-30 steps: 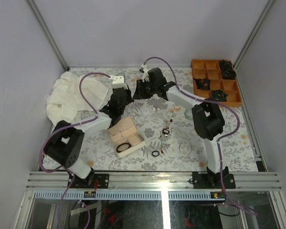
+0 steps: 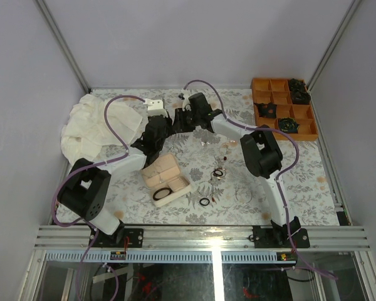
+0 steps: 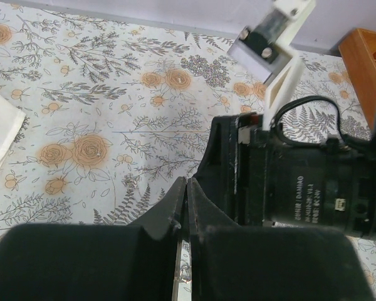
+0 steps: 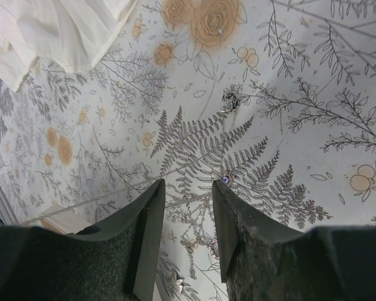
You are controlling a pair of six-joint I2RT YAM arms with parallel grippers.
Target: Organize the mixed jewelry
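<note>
My left gripper is shut, above the table's upper middle, close beside my right arm's gripper. My right gripper stands open over the patterned tabletop. In the right wrist view, thin chains (image 4: 194, 199) and small pieces such as a pendant (image 4: 225, 179) and an earring (image 4: 230, 100) lie under and beyond its fingers; a fine strand runs across at the lower left, its ends unclear. In the top view, a pale jewelry box (image 2: 178, 187) lies open with a dark bangle inside; rings (image 2: 218, 173) and other mixed pieces lie right of it.
A wooden compartment tray (image 2: 280, 97) with dark pouches stands at the back right. A white cloth (image 2: 91, 128) lies at the left. A black ring (image 2: 204, 201) lies near the front. The front right of the table is mostly clear.
My right arm has moved left and slightly down in the top view, bringing its gripper nearer the left one. The left arm has stayed in place.
</note>
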